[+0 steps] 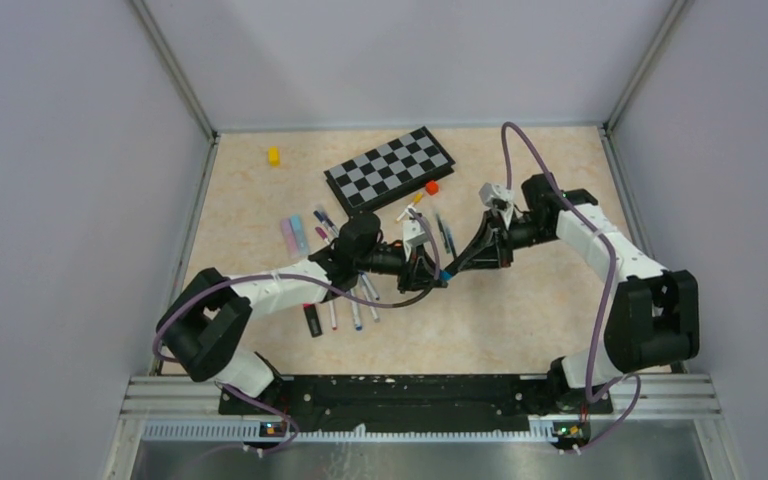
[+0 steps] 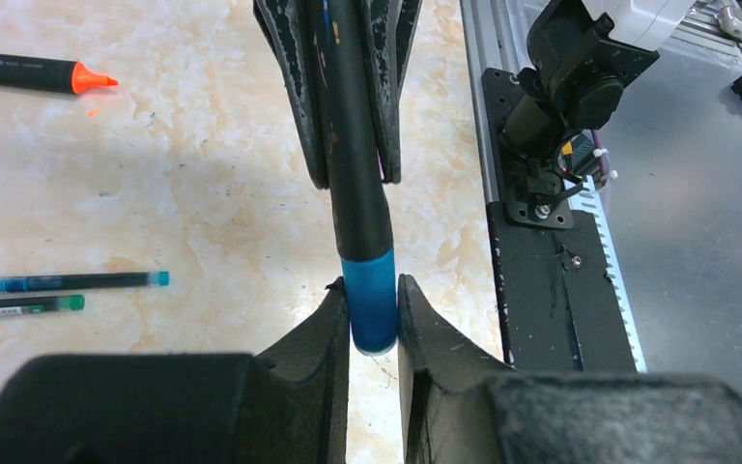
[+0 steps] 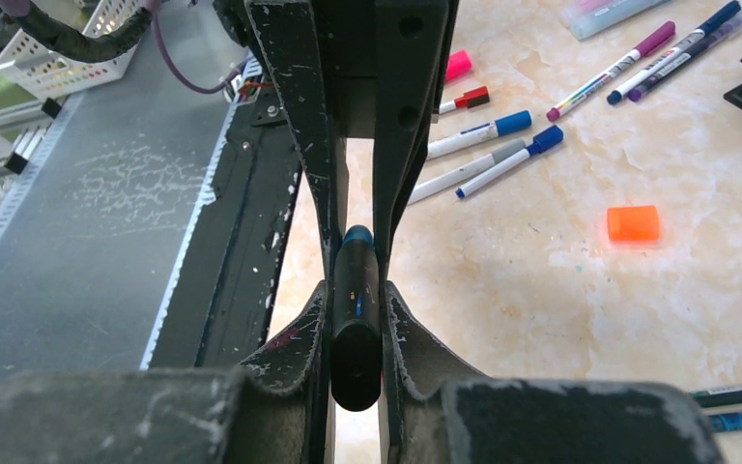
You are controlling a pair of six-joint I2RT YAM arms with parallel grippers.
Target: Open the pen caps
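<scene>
A black-barrelled highlighter [image 2: 356,184] with a blue cap [image 2: 371,304] spans the gap between my two grippers. My left gripper is shut on the blue cap, one finger on each side of it. Black barrel and blue cap meet end to end in the left wrist view, with no gap showing between them. On the barrel [image 3: 356,362], my right gripper is shut; a bit of blue shows at its far end in the right wrist view. Both grippers [image 1: 444,276] face each other above the middle of the table.
An uncapped orange highlighter [image 2: 29,73] lies on the table, and a loose orange cap [image 3: 633,223] sits elsewhere. Several pens and markers [image 3: 502,155] are spread below the left arm. A chessboard [image 1: 390,170] lies at the back. The front right of the table is clear.
</scene>
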